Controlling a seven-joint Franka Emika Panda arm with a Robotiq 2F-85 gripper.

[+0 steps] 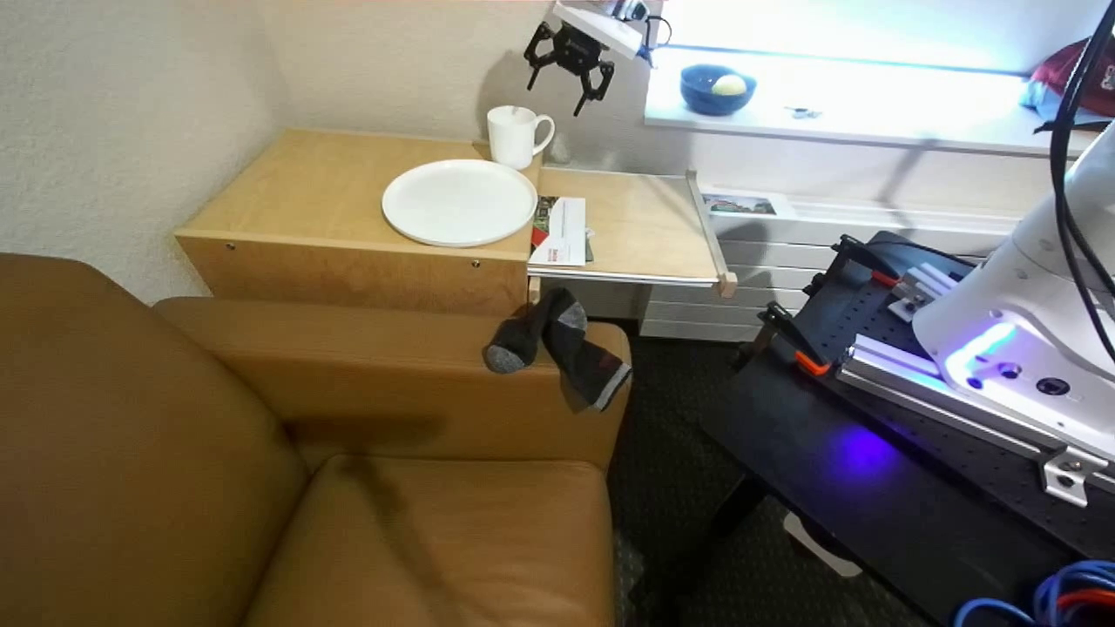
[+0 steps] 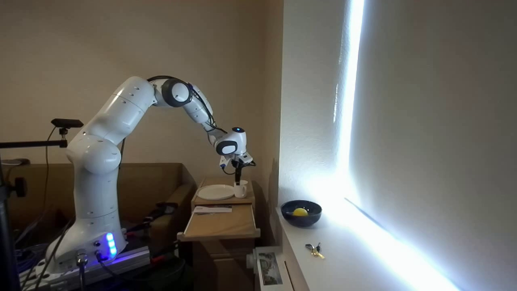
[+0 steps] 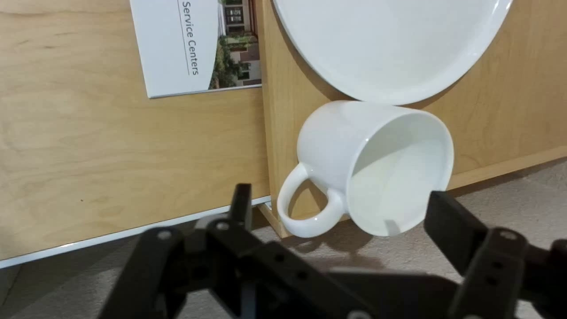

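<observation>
A white mug stands upright on the wooden cabinet, close behind the white plate, its handle toward the pulled-out shelf. My gripper hangs above and a little to the right of the mug in exterior view 1, its fingers spread wide. Seen from the wrist, the mug lies ahead of the open gripper, and the bare gap between the fingertips shows no held object. The plate sits just beyond the mug there, and the two look very close or touching.
A brochure lies on the pulled-out shelf. Dark socks drape over the sofa arm. On the windowsill are a dark bowl with a yellow object and some keys. A wall runs close behind the mug.
</observation>
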